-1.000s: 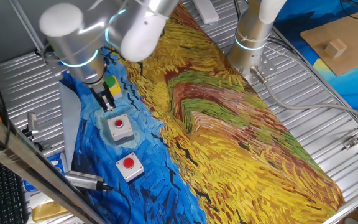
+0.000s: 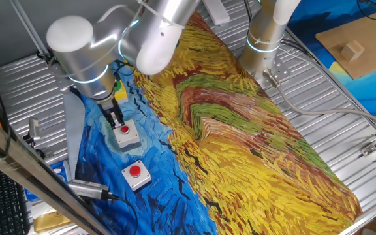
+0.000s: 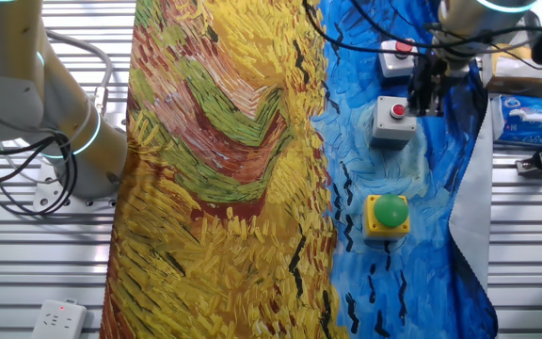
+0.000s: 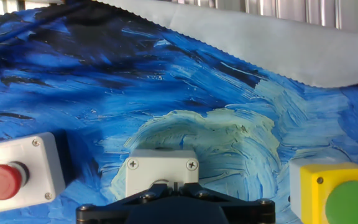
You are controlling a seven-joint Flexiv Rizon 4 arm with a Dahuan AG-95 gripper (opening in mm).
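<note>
My gripper (image 2: 118,123) hangs by the rear edge of the middle white button box (image 2: 128,140), whose small red button (image 2: 125,129) faces up. In the wrist view the two fingertips (image 4: 176,188) stand together, shut with nothing visible between them, and they hide the front part of that box (image 4: 160,163) and most of its button. Exterior view 2 has the gripper (image 3: 428,83) just beside the same box (image 3: 393,128); whether it touches the button cannot be told. A second white box (image 2: 136,176) with a larger red button (image 2: 135,171) lies apart from it.
A yellow box with a green dome button (image 3: 390,211) stands on the other side of the middle box. All sit on the blue part of a painted cloth (image 3: 233,254). My own arm's base (image 2: 261,55) stands at the cloth's far edge. The yellow area is clear.
My gripper has moved from near the green button's side toward the middle white box, and its tips now overlap that box's edge. The boxes have not moved.
</note>
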